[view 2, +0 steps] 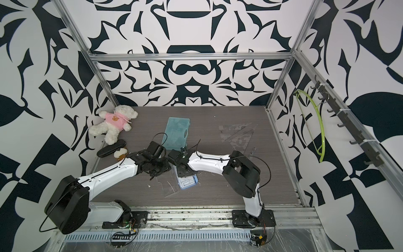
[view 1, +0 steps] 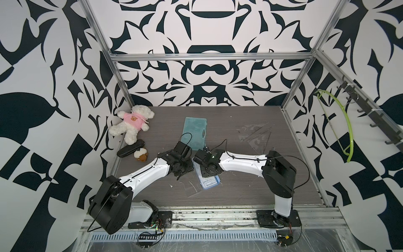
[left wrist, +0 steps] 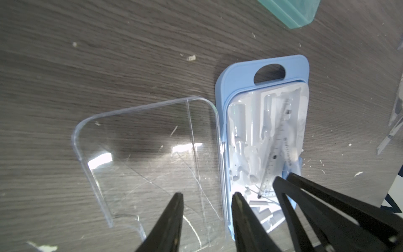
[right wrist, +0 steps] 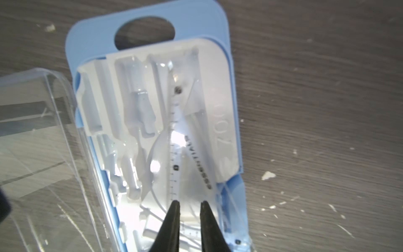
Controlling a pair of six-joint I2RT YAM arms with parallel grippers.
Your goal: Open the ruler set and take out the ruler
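Note:
The blue ruler set case (right wrist: 155, 12) lies on the table, its clear lid (left wrist: 138, 168) swung open to the left. Inside, a clear ruler (left wrist: 275, 147) with dark markings rests at a slant in the white tray (right wrist: 220, 126). A clear piece with dark lettering (right wrist: 197, 159) lies against it. My right gripper is over the case's lower half, its fingers nearly together on clear plastic; which piece is hard to tell. My left gripper stands open over the lid's hinge side, nothing clearly held between its fingers.
A teal case (view 1: 194, 130) lies just behind. Clear set squares (view 1: 257, 136) lie at the right. A teddy bear (view 1: 133, 122), a black pouch (view 1: 130, 148) and a small plush (view 1: 141, 154) occupy the left edge.

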